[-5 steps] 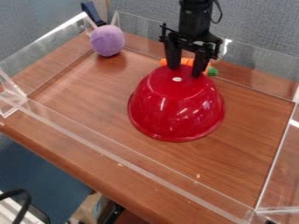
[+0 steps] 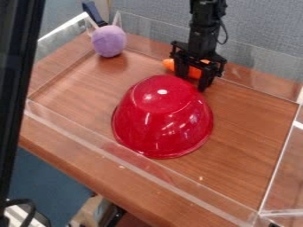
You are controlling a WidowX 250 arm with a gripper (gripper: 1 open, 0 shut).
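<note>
The black gripper hangs low at the back centre of the tray, over an orange carrot that it partly hides; whether it grips it cannot be told. In front of it, slightly left, a large red bowl lies upside down on the wooden surface.
A purple round object with a dark handle sits at the back left. Clear walls surround the wooden board. There is free room at the left and right of the bowl.
The red bowl has shifted toward the front left, away from the gripper. The gripper has come down lower at the back, near the carrot.
</note>
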